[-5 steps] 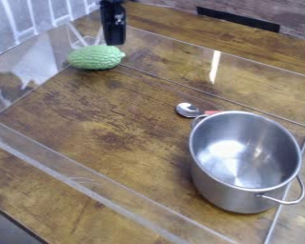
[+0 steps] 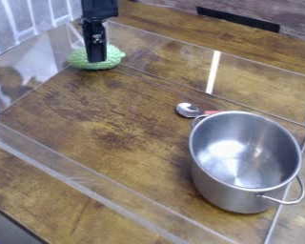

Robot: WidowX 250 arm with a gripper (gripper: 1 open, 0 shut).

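Note:
The black gripper [image 2: 96, 52] is at the upper left, its tip down in front of a green bumpy vegetable [image 2: 108, 60] that lies on the wooden table [image 2: 104, 124]. It looks shut; whether it touches the vegetable I cannot tell. A steel pot [image 2: 244, 167] with side handles stands at the lower right. A spoon [image 2: 189, 110] with a red handle lies behind the pot, partly hidden by it.
Clear acrylic strips or panels border the work area on the tabletop, with a white reflection on the one at the back. The middle and left of the table are otherwise free.
The gripper has moved left and down from above and behind the vegetable to right at it. The pot, spoon and vegetable look unmoved.

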